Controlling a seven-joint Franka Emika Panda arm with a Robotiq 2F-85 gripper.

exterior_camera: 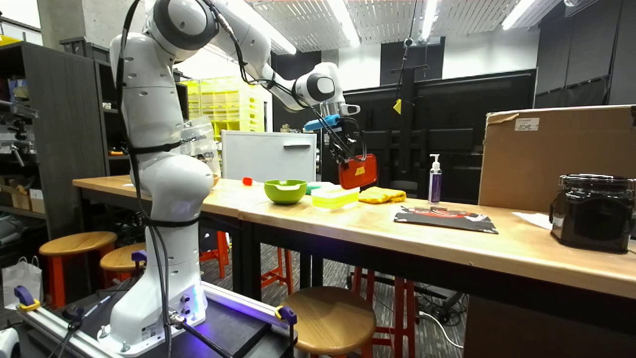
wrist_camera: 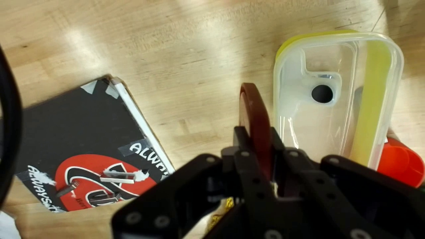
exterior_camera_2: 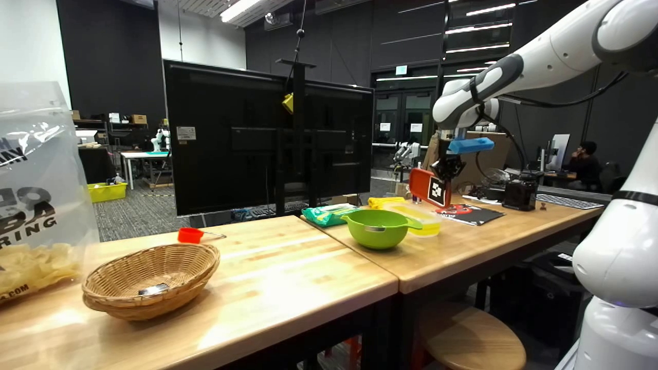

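Observation:
My gripper is shut on a red lid [exterior_camera: 358, 172], which hangs on edge above the table. Seen from the wrist, the lid is a thin upright slab between the black fingers, and its lower part is hidden by them. A clear container with yellow sides [wrist_camera: 336, 99] sits on the table to the right of the lid in that view, its top uncovered. Inside it a black round spot shows, too unclear to name. The lid is apart from the container and higher than it.
Beside the container stands a green bowl [exterior_camera_2: 377, 229]. A black and red board [exterior_camera: 445, 220], a yellow cloth [exterior_camera: 381, 195] and a pump bottle [exterior_camera: 435, 180] occupy the table to the other side. A wicker basket [exterior_camera_2: 132, 278] rests on the adjoining table. Bare wood separates container and board.

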